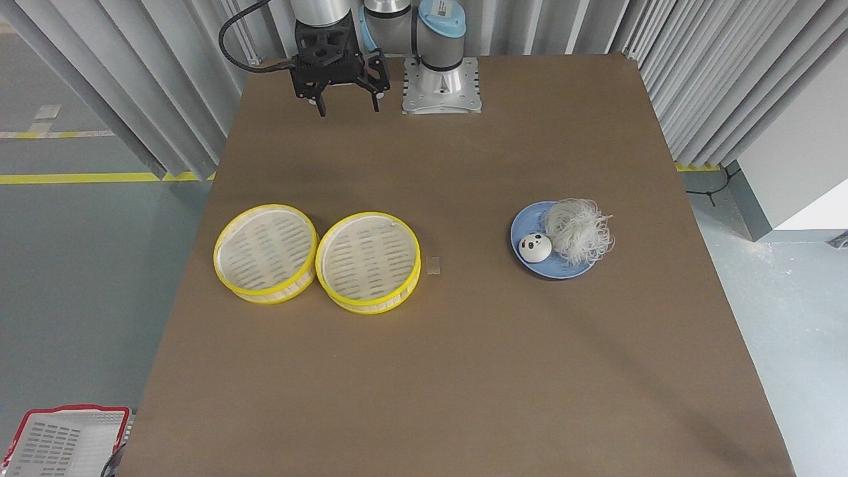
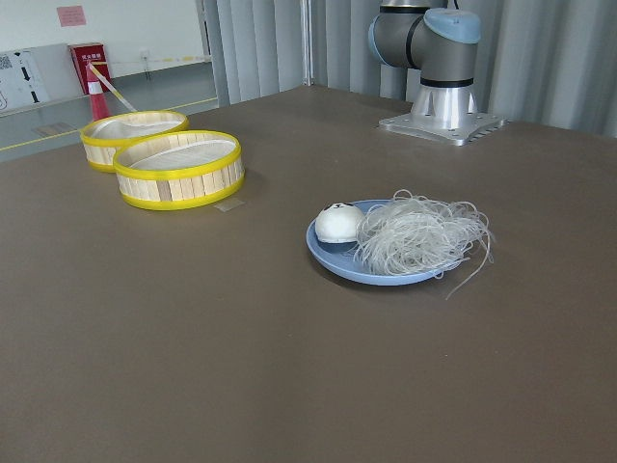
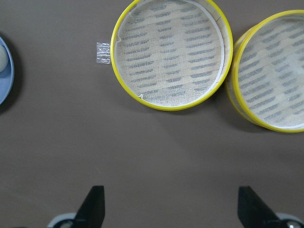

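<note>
My gripper hangs over the back edge of the brown table, open, with nothing between its fingers; in the wrist view its two fingertips show at the bottom, wide apart. Two round steamer baskets with yellow rims, the left and the right, sit side by side on the table's left half. On the right half a blue plate holds a white ball with dark markings and a tangle of white strands.
A small translucent patch lies beside the right steamer. The middle and front of the table are bare. A white basket with a red rim stands on the floor at the front left, and curtains hang behind the arm.
</note>
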